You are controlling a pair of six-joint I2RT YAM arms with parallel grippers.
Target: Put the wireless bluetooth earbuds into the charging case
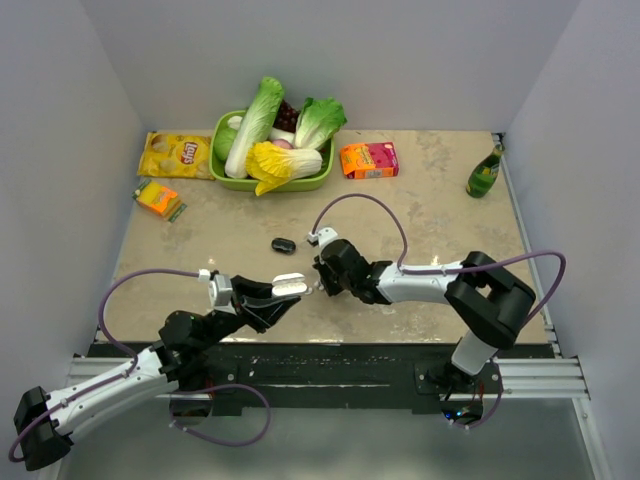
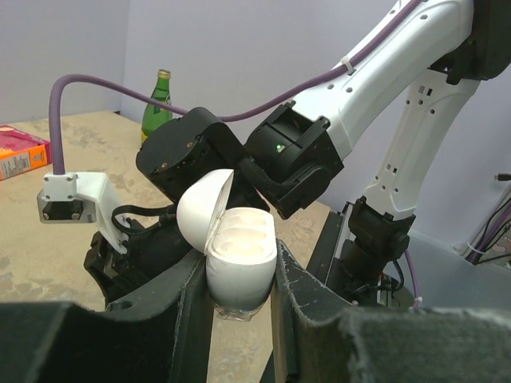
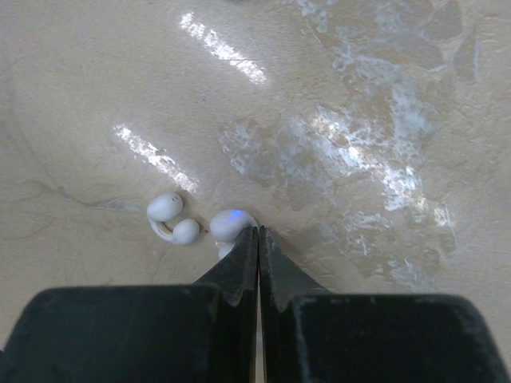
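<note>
My left gripper is shut on the white charging case, whose lid stands open, held up near the table's front edge left of my right gripper. In the right wrist view the right gripper is down at the tabletop, shut, its tips at a white earbud with a small blue light; whether it grips the earbud is unclear. A second small white piece lies just left of it.
A dark mouse-like object lies near the middle. A green basket of vegetables, a chips bag, orange boxes and a green bottle stand toward the back and sides.
</note>
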